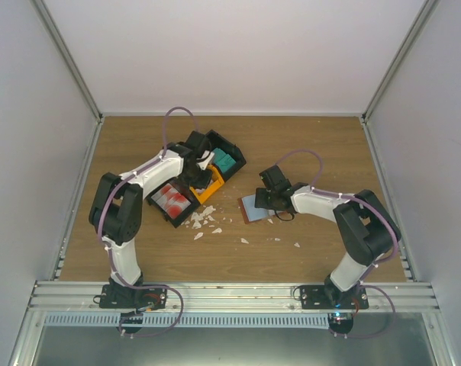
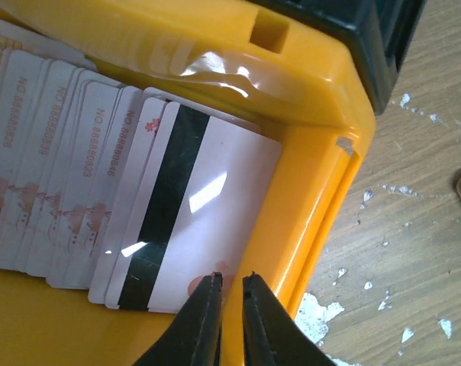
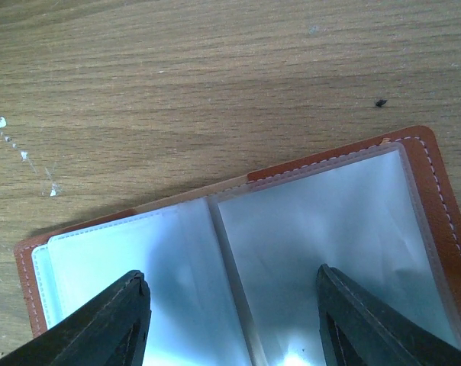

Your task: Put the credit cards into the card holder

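Observation:
A fanned stack of white credit cards [image 2: 85, 175] lies in the yellow tray [image 2: 291, 198]; the rightmost shows a dark stripe. My left gripper hangs over the tray at that card's lower right, slightly open, nothing visible between its fingertips. The card holder [image 3: 345, 229], brown-edged with clear sleeves, lies flat on the table. My right gripper stands open above it, with nothing between its fingers.
Dark trays with red-patterned [image 1: 172, 200] and teal [image 1: 223, 160] contents flank the yellow one. White chipped patches mark the wood in front. The table's back and right are largely clear.

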